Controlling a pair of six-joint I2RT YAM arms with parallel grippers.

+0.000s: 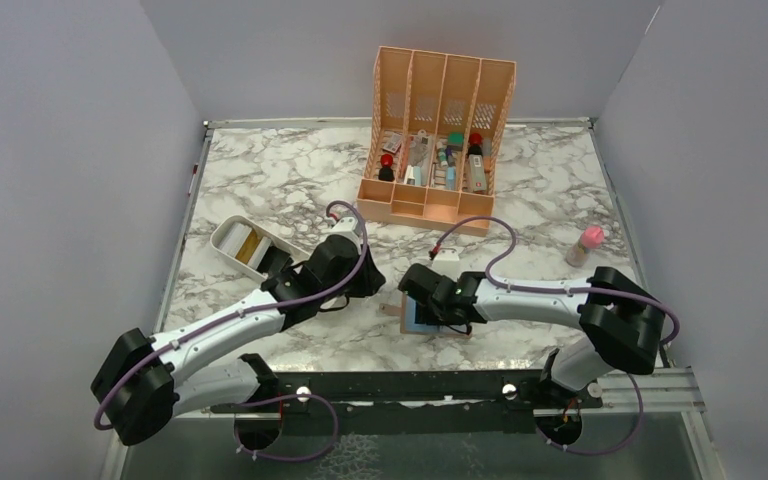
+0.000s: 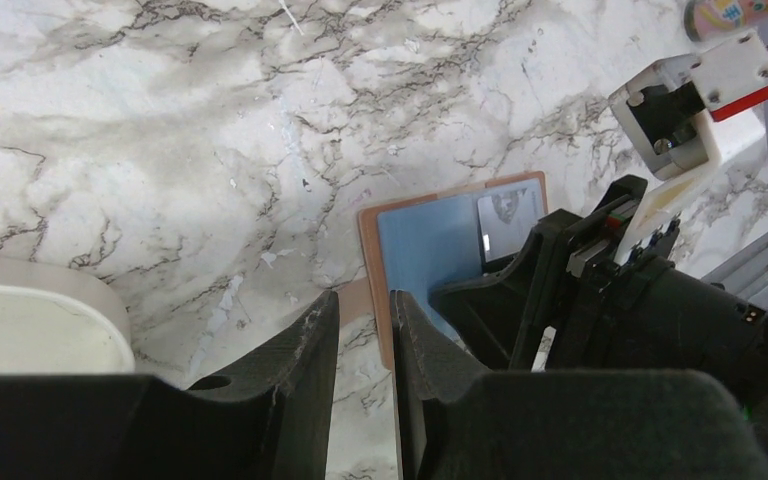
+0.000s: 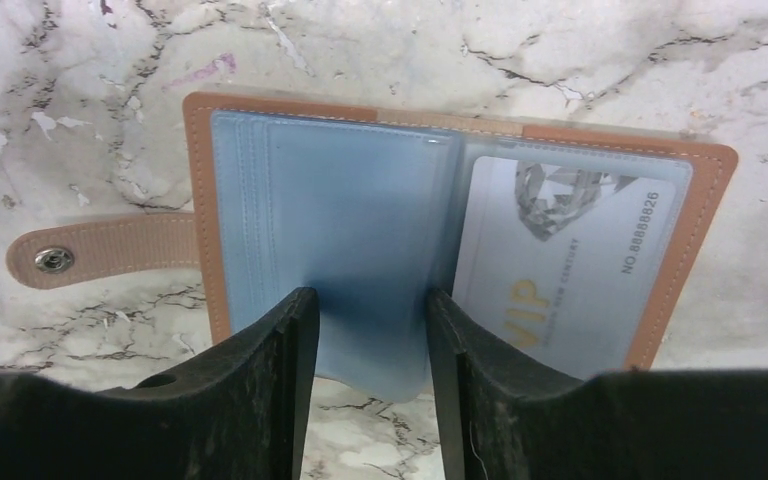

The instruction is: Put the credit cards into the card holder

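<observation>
The card holder (image 3: 340, 220) lies open on the marble, a blue sleeve leaf on the left, a white VIP card (image 3: 570, 250) in the clear sleeve on the right, its tan snap strap pointing left. My right gripper is over the blue leaf, fingertips slightly apart, nothing visible gripped between them. My left gripper hangs left of the holder, fingertips a little apart and empty. A white bin (image 1: 229, 226) at the left holds several card-like items in white, yellow and black.
An orange organizer (image 1: 430, 208) with small items stands at the back centre. A pink-capped shaker (image 1: 585, 245) is at the right. The back left of the table is clear.
</observation>
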